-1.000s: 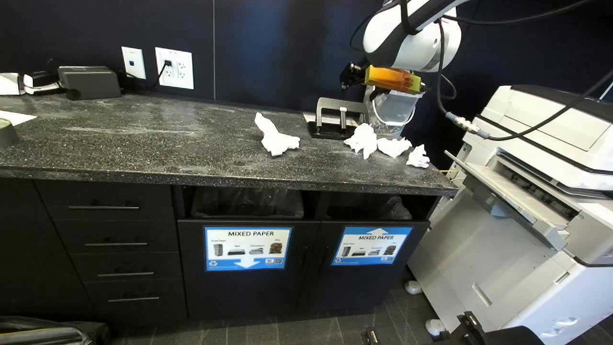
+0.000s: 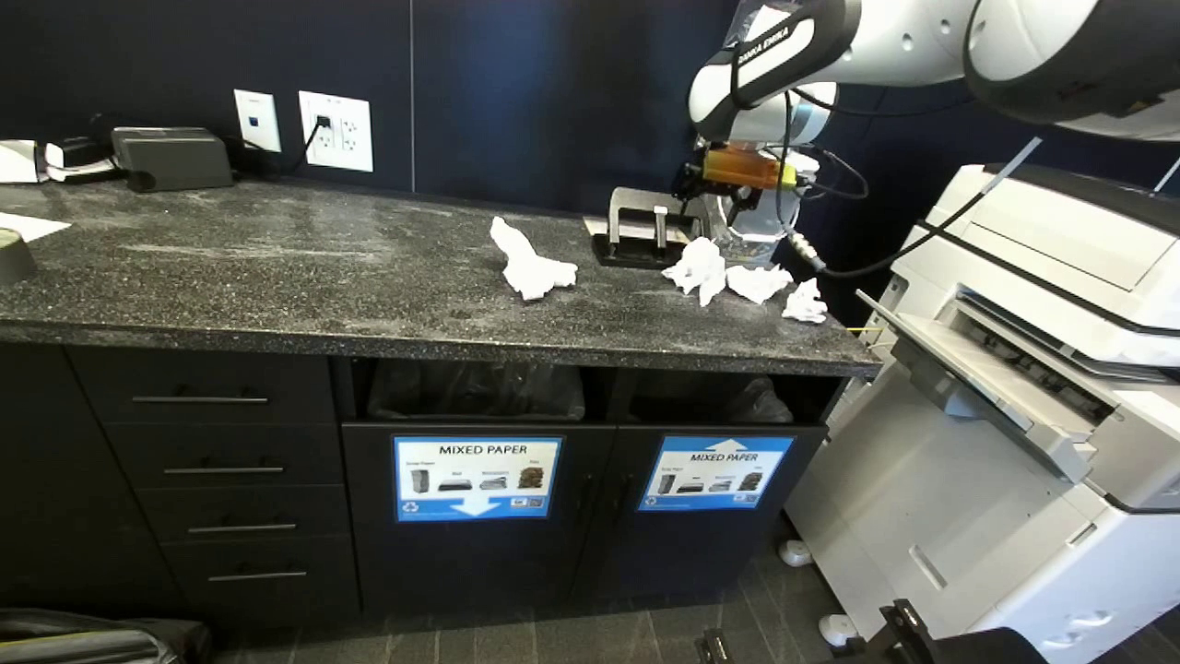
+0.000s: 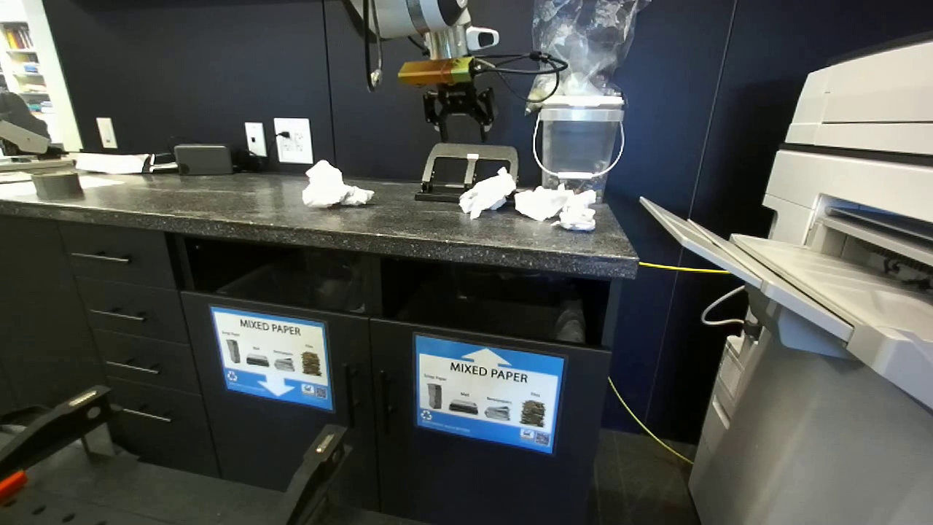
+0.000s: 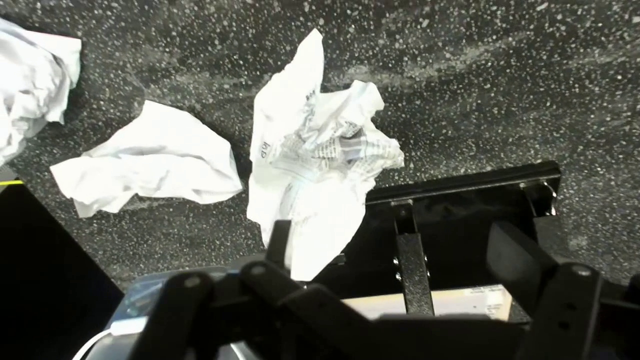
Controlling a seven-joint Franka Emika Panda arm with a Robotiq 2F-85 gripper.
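My gripper (image 3: 463,134) hangs open above the black hole punch (image 3: 469,187), its fingers pointing down with nothing between them. In the wrist view, a large crumpled paper (image 4: 327,150) with print on it lies against the punch, partly covered by one finger (image 4: 279,240). Beside it are a second crumpled paper (image 4: 156,159) and a third (image 4: 27,90), cut off by the view's edge. Another crumpled paper (image 2: 531,266) lies apart, left of the punch, in exterior view 1. A clear bucket (image 3: 582,149) with a white rim stands behind the papers at the right end.
Clear plastic sheeting (image 3: 582,39) rises from the bucket. The counter (image 2: 365,254) is bare across much of its middle. At its far left sits a grey box (image 2: 171,159). A large printer (image 2: 1029,254) stands beyond the right end. Open bin slots run beneath the counter edge.
The arm has swung round, and my gripper has moved slightly lower above the counter. The papers, punch and bucket stay in place.
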